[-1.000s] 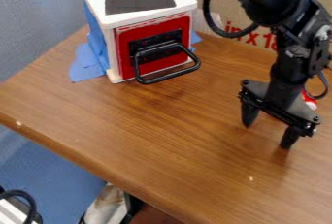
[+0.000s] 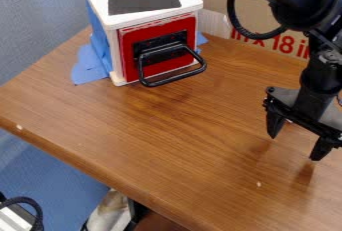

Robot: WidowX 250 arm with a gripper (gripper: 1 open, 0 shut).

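My gripper (image 2: 294,141) hangs low over the right side of the wooden table, its two dark fingers spread apart with no object visible between them. Some small reddish bit shows behind it, mostly hidden. A white toy appliance (image 2: 123,3) with a red front and a black wire handle (image 2: 174,76) stands at the back left, apart from the gripper.
A blue sheet (image 2: 91,67) lies under the appliance. Cardboard with red lettering (image 2: 267,43) is behind the arm. The table's middle (image 2: 160,145) is clear; its left edge drops to a blue floor, with cables at bottom left.
My gripper has moved right, slightly down toward the front, over the last second. The small reddish bit seen earlier at the right is now mostly hidden behind it.
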